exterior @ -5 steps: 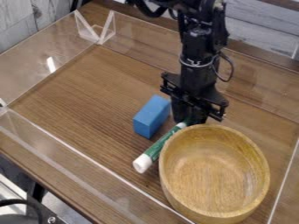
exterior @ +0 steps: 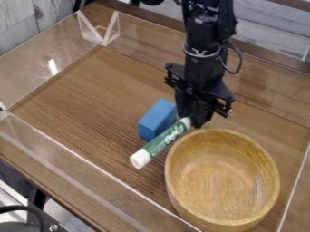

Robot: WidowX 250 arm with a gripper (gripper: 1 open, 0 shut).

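Note:
A green cylindrical stick with white end [exterior: 162, 142] slants down-left between a blue block [exterior: 157, 120] and a large yellow bowl [exterior: 219, 181]. My black gripper [exterior: 194, 116] is over its upper end, shut on it, just above the bowl's back rim. The fingertips are dark and hard to make out.
The wooden table [exterior: 79, 104] is clear on the left, with low pale walls along its edges. A dark cable shows at the lower left corner.
The green stick has shifted slightly up and left with my gripper, away from the bowl's rim. The arm's upper part has moved a little.

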